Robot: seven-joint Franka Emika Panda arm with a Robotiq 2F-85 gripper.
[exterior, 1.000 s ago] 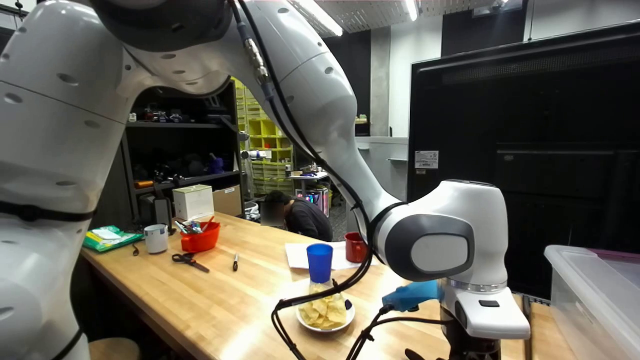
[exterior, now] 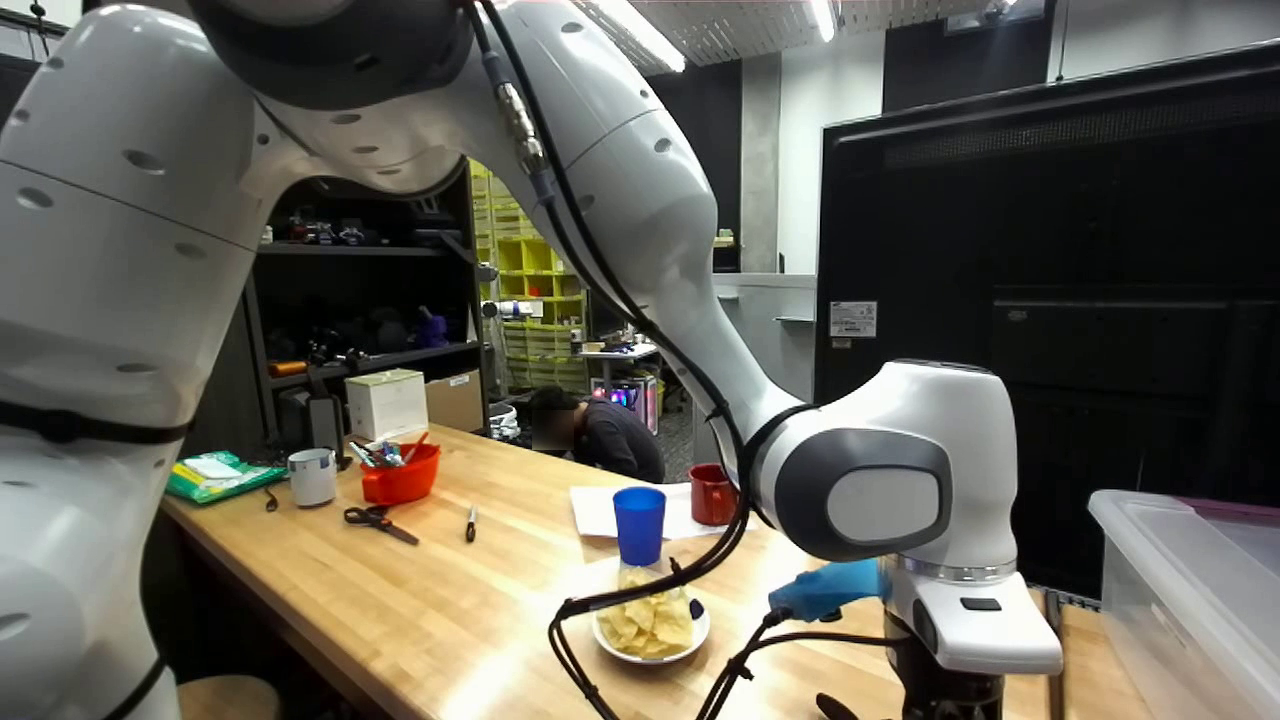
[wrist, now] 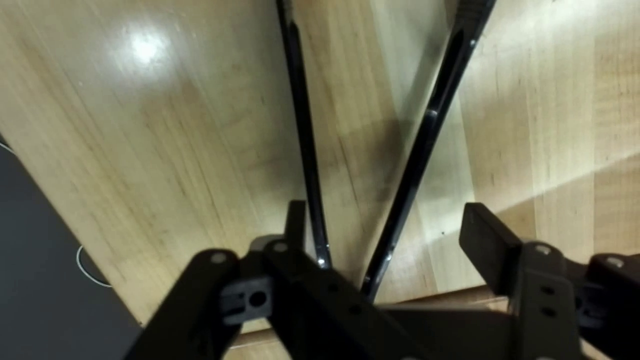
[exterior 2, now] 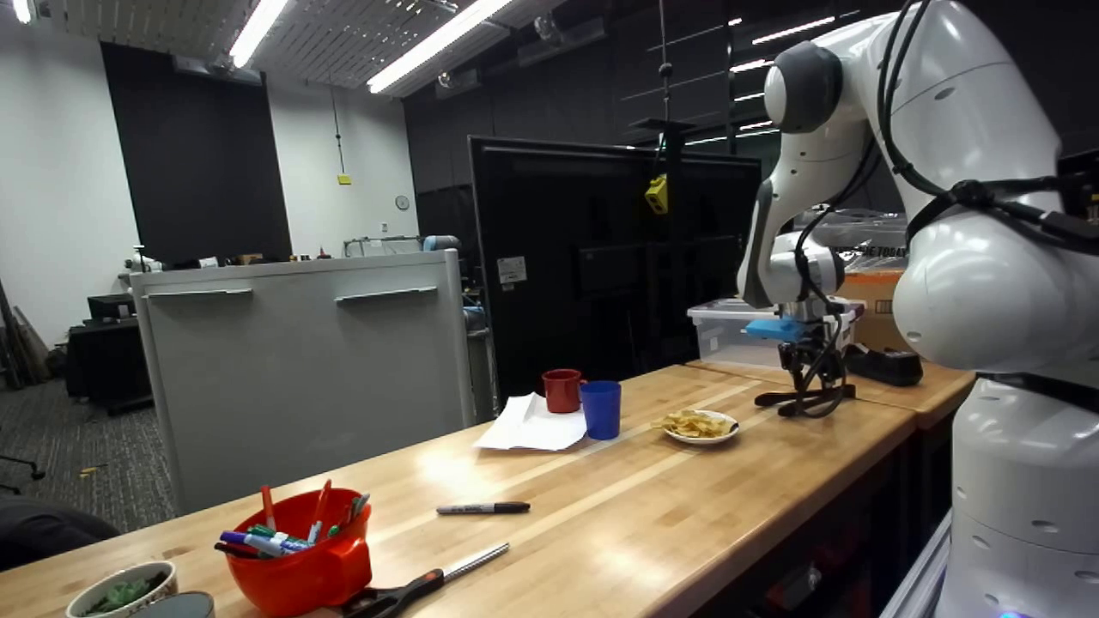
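Black tongs (wrist: pixel 423 135) lie on the wooden table, their two long arms spreading apart toward the top of the wrist view. My gripper is open above them, one finger (wrist: pixel 295 223) to the left of the arms and the other finger (wrist: pixel 487 243) well to the right. Both arms pass through the gap between the fingers; their lower part is hidden behind the gripper body. In exterior view 2 the gripper (exterior 2: pixel 806 369) hangs low over the tongs (exterior 2: pixel 778 398). Exterior view 1 cuts off the fingertips.
A plate of chips (exterior 2: pixel 701 438) stands beside the tongs, with a blue cup (exterior 2: pixel 602 410) and red mug (exterior 2: pixel 562 391) beyond. A marker (exterior 2: pixel 483 508), scissors (exterior 2: pixel 417 587) and red pen holder (exterior 2: pixel 309 572) lie farther off. A clear bin (exterior: pixel 1182 600) stands close to the arm.
The arm has shifted only very slightly to the right in exterior view 1. The plate, cup and mug stand where they were.
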